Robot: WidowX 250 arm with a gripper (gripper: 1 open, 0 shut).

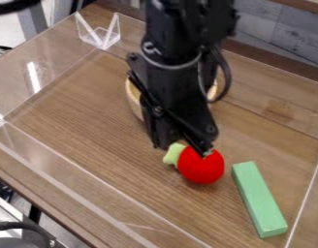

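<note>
The dark body of my gripper (181, 136) fills the upper middle of the camera view, pointing down just above a red round object (201, 167) with a pale green top. Whether its fingers are open or shut is unclear. Behind the arm, a wooden bowl (139, 97) is partly hidden. A light green block (259, 201) lies to the right of the red object.
The wooden table (84, 145) has free room at the left and front. A clear plastic item (100, 31) stands at the back left. A grey wooden wall runs along the back right.
</note>
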